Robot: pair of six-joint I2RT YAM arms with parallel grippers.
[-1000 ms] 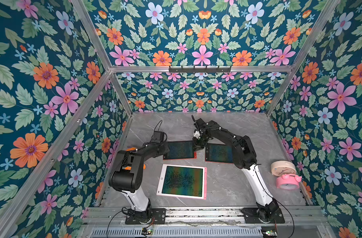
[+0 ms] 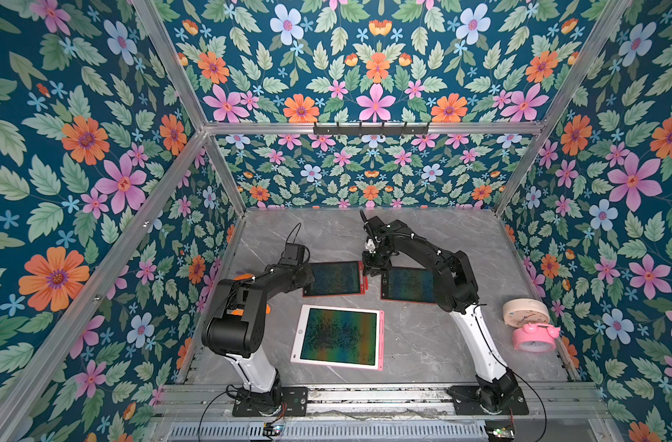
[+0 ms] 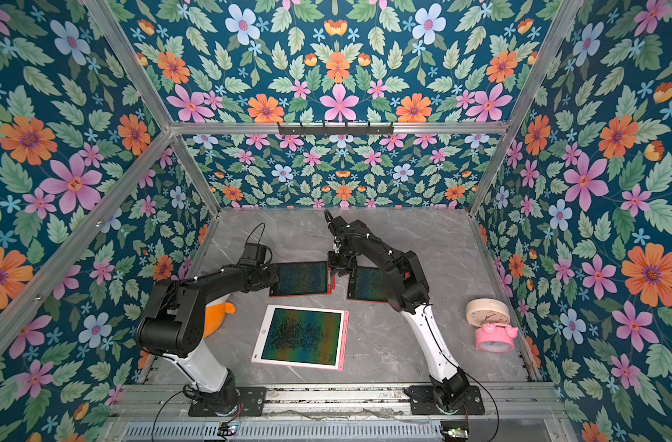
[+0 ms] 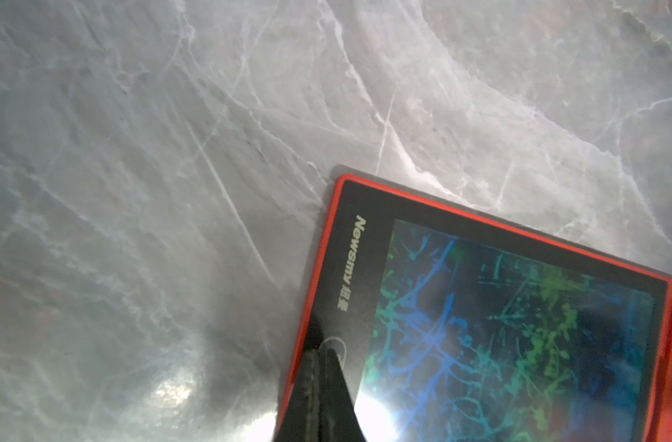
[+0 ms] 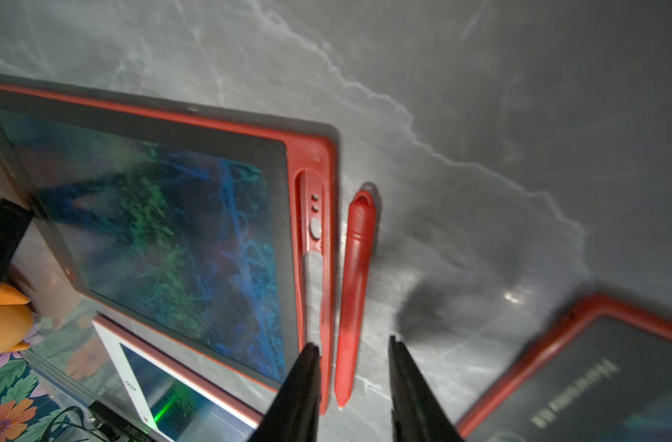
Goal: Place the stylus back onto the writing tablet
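Note:
The red stylus [image 5: 354, 287] lies on the grey table just beside, and parallel to, the empty slot [image 5: 313, 221] on the side of the red-rimmed tablet [image 2: 332, 277]. My right gripper hovers over the stylus, its fingers apart on either side of the lower end in the view, with nothing visibly held. My left gripper is shut at that tablet's other end, over its black border, nothing showing between its fingers.
A second red-rimmed tablet [image 2: 408, 283] lies to the right, a larger white-pink tablet [image 2: 338, 335] in front. Two clocks [image 2: 534, 337] stand at the right, an orange object [image 3: 216, 316] at the left. The back of the table is clear.
My right gripper has moved slightly to the right. My left arm and the tablets have not visibly moved.

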